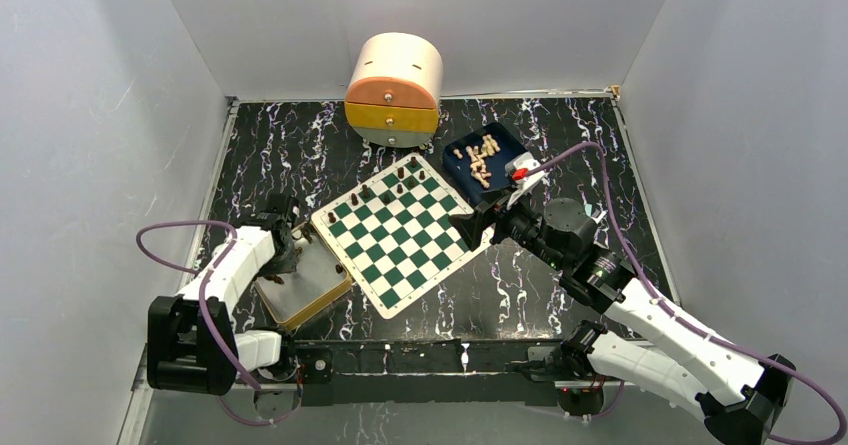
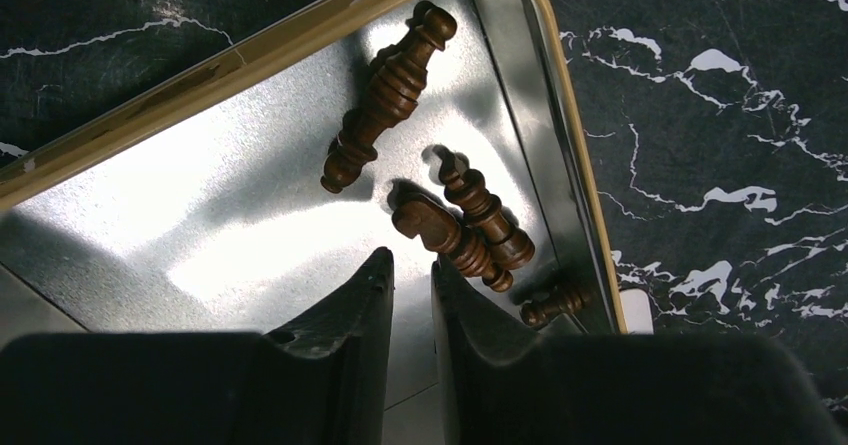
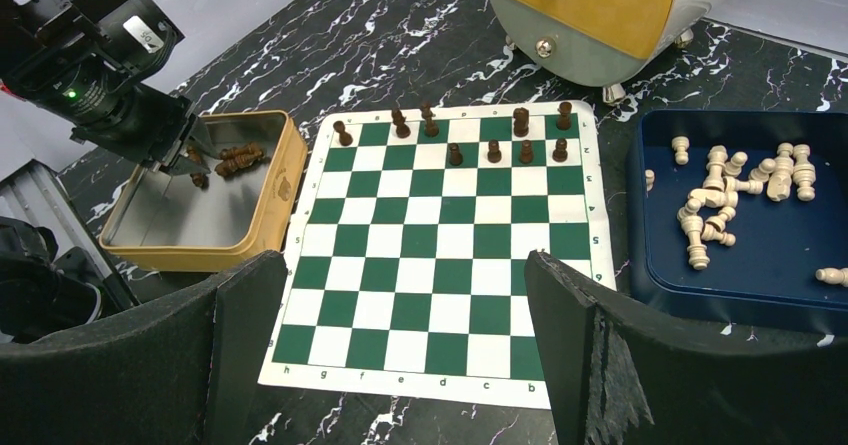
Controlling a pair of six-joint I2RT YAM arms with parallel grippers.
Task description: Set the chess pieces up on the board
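Note:
Brown chess pieces lie in the gold-rimmed tray [image 2: 240, 63]: a long piece [image 2: 385, 95], a knight [image 2: 445, 235] and others beside it. My left gripper is over the tray, fingertips a little apart near the knight; whether anything is between them is unclear. Several dark pieces stand at the far side of the chessboard [image 1: 400, 245], seen also in the right wrist view [image 3: 450, 265]. My right gripper stands open above the board's near right, nothing visible between its fingers.
A navy tray [image 3: 760, 255] of pale pieces sits right of the board. A small drawer cabinet [image 1: 393, 85] stands at the back. Dark marble table [image 1: 500, 305] is bare in front of the board's right side.

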